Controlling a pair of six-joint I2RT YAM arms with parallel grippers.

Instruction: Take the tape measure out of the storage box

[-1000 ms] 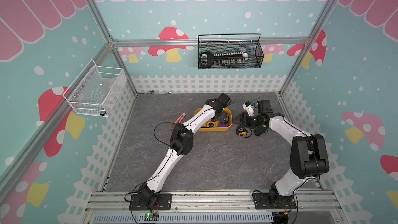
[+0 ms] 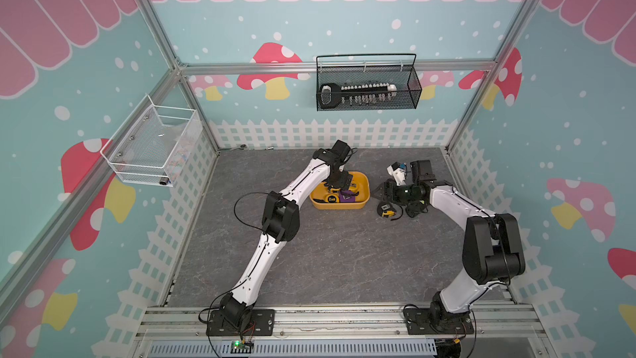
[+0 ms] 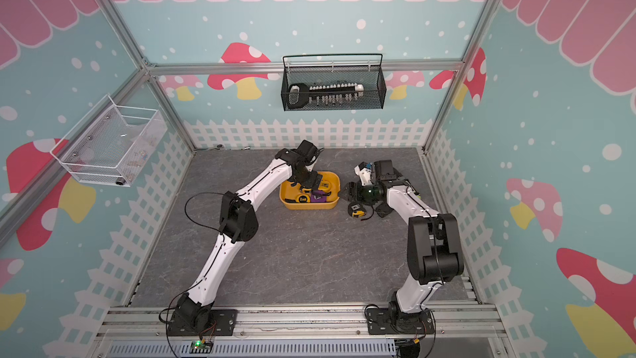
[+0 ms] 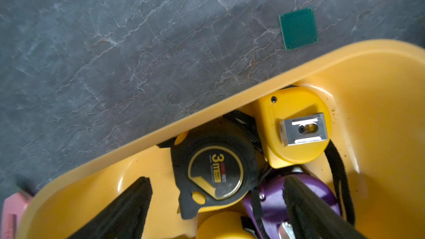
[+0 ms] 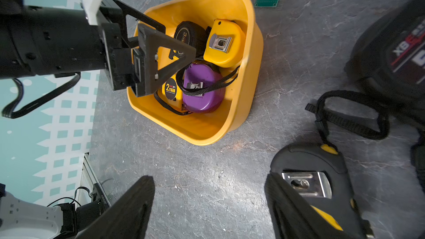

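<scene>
The yellow storage box [image 2: 340,206] holds several tape measures. In the left wrist view a black 3m tape measure [image 4: 212,168] lies along the box wall, beside a yellow one [image 4: 292,101] with a metal clip. A purple one [image 5: 208,101] and a yellow 2m one [image 5: 170,89] also lie inside, partly overlapped by straps. My left gripper is over the box with its fingers apart, one on each side of the black tape measure and holding nothing. To the box's right, my right gripper is open and empty above the table.
Outside the box on the right lie a black tape measure [image 5: 321,163] and a larger black one [image 5: 398,48] with a strap. A small green board [image 4: 300,28] sits behind the box. The table's front area [image 2: 338,258] is clear.
My left gripper has shifted left over the box, and its arm now covers the pink tool that showed earlier. The box has stayed in place. The right arm has stayed in place.
</scene>
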